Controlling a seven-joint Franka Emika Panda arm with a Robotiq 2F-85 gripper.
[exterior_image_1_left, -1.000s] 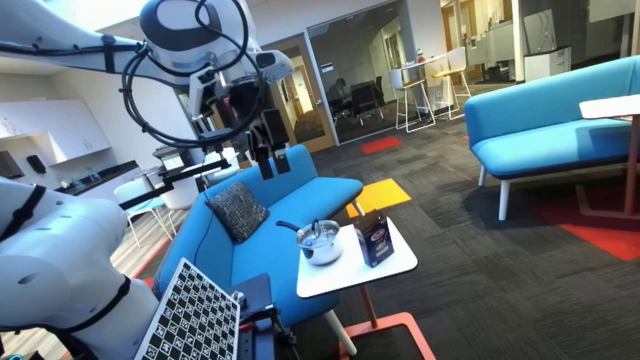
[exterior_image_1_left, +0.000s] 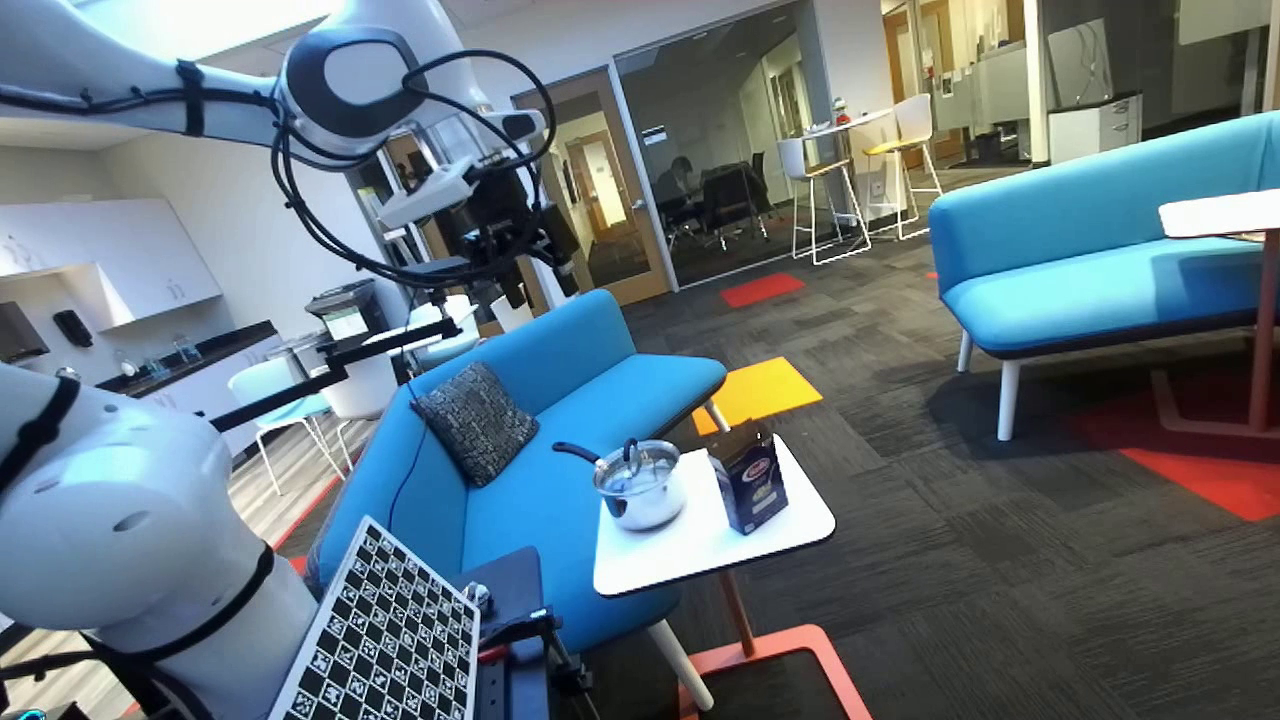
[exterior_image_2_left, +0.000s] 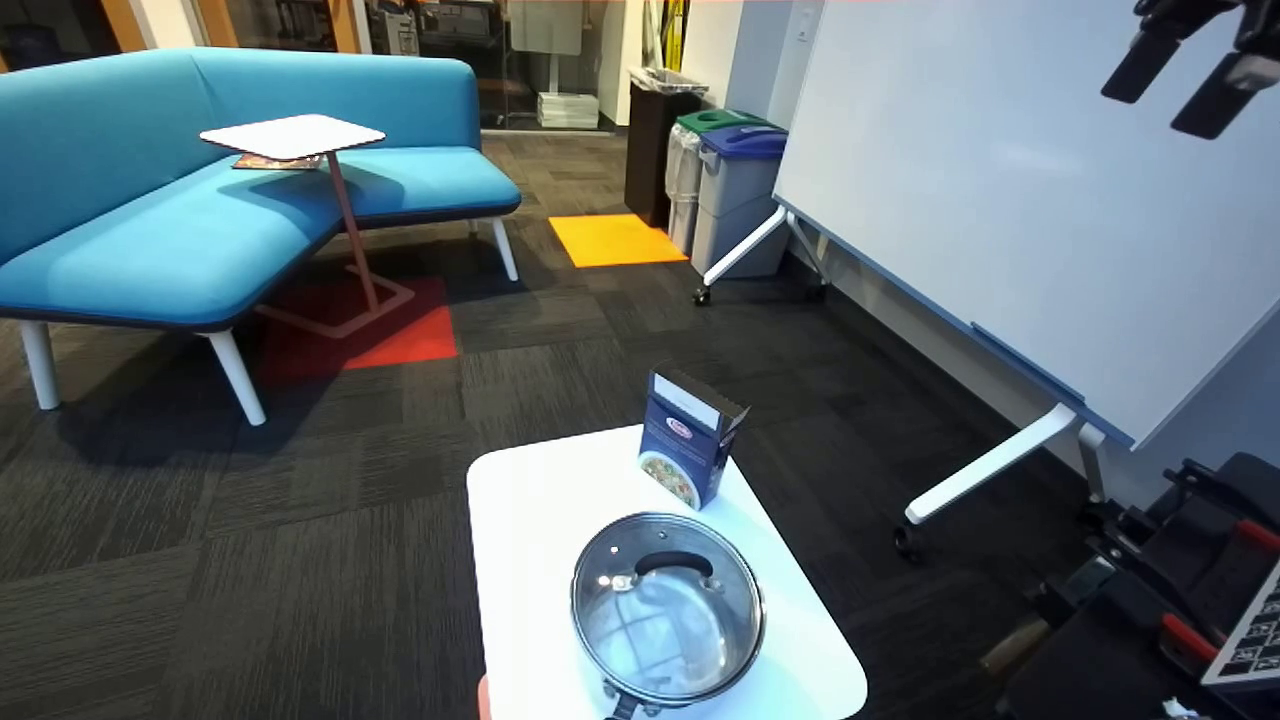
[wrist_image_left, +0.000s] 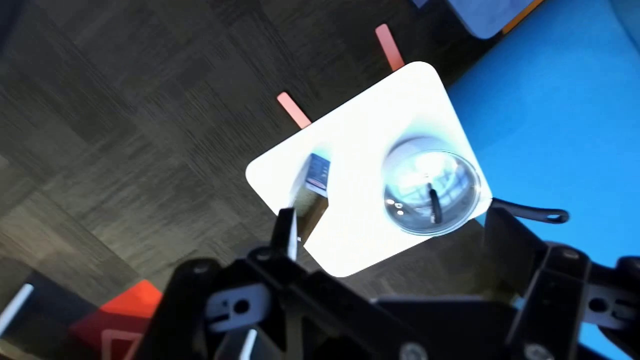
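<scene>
A silver pot (exterior_image_1_left: 645, 490) with a glass lid and a dark handle stands on the small white table (exterior_image_1_left: 708, 550). Beside it is an upright dark blue box (exterior_image_1_left: 752, 482), its top flaps raised in exterior view 2. My gripper (exterior_image_1_left: 540, 288) hangs well above the sofa and table, touching neither. The wrist view looks down on the lidded pot (wrist_image_left: 432, 186) and the box (wrist_image_left: 317, 173) between widely parted fingers. My gripper is open, with nothing held. Two separate dark fingers (exterior_image_2_left: 1140, 66) show at the top right of exterior view 2.
A blue sofa (exterior_image_1_left: 516, 516) with a grey pillow (exterior_image_1_left: 475, 422) adjoins the table. A checkered board (exterior_image_1_left: 386, 636) stands near the arm's base. Across the room is another blue sofa (exterior_image_2_left: 120, 258), and a whiteboard (exterior_image_2_left: 1020, 204) stands to the right. Open carpet lies between.
My gripper has risen and shifted slightly left in exterior view 1, its wrist tilting. The pot, the box and the table stay where they were.
</scene>
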